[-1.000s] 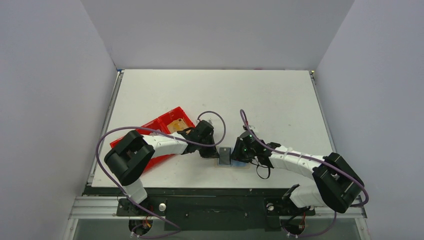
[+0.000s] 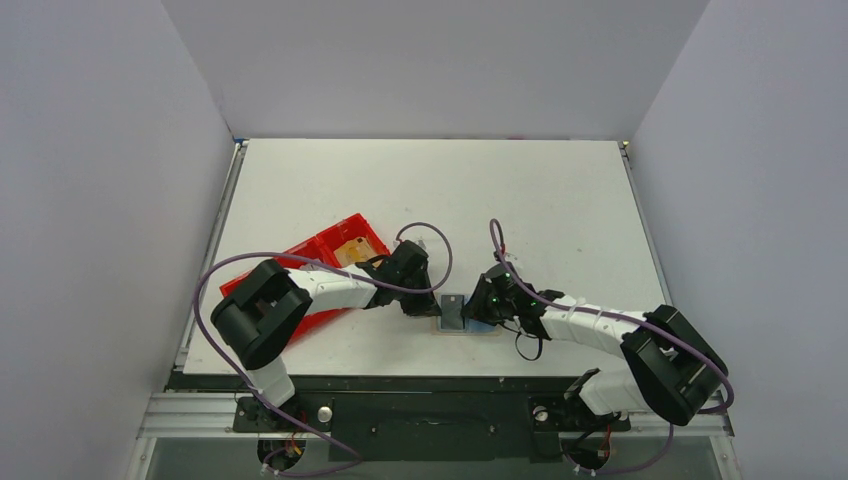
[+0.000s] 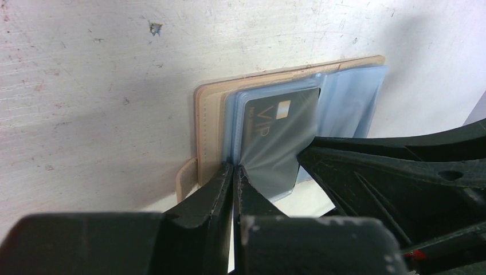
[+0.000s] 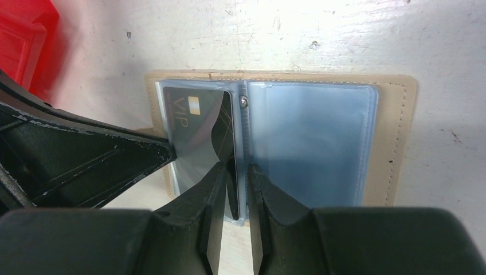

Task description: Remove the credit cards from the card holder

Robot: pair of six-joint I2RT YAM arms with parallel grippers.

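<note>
The tan card holder (image 4: 395, 143) lies opened flat on the table with clear bluish sleeves. A dark grey VIP card (image 4: 189, 123) sits inside its left sleeve, a darker curved patch showing along the card's right edge. At that sleeve's left edge, my left gripper is shut, its tips against the plastic; whether any plastic is pinched cannot be seen. My right gripper is part open at the sleeve's right edge, one finger (image 4: 215, 186) over the card's edge and the other beside the middle seam. No card is visibly gripped.
A red divided tray (image 2: 345, 228) stands left of the holder, partly beneath the left arm. Both grippers are close together over the holder. The back and right of the white table (image 2: 540, 200) are free.
The right gripper shifted slightly to the right. The holder's right side moved a little with it. The left arm stayed in place.
</note>
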